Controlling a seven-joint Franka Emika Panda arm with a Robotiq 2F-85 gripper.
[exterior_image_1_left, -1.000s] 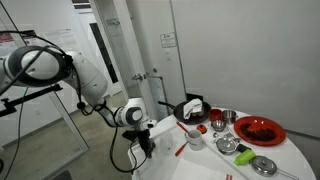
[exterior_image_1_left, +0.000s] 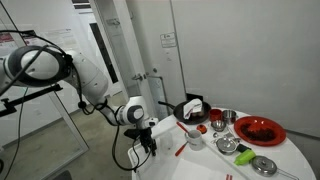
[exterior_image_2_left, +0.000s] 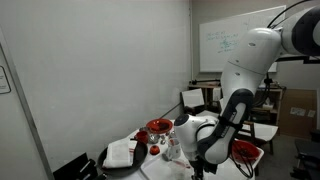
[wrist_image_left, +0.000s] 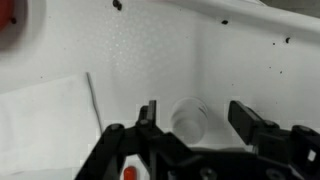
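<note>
My gripper points down at the white table (wrist_image_left: 150, 60) with its fingers wide apart. A small whitish round-topped thing (wrist_image_left: 188, 121) shows between the fingers in the wrist view, with space on either side, so it is not held. In exterior view 1 the gripper (exterior_image_1_left: 148, 148) is low over the table's near left part. The small thing cannot be made out there.
A white cup (exterior_image_1_left: 195, 140), a red bowl (exterior_image_1_left: 260, 130), a lidded pan (exterior_image_1_left: 264, 165) and a green item (exterior_image_1_left: 245, 157) stand to the right. Behind is a black pan (exterior_image_1_left: 181, 114) with a white cloth (exterior_image_1_left: 190, 107). Another white cloth (wrist_image_left: 42, 128) lies left in the wrist view.
</note>
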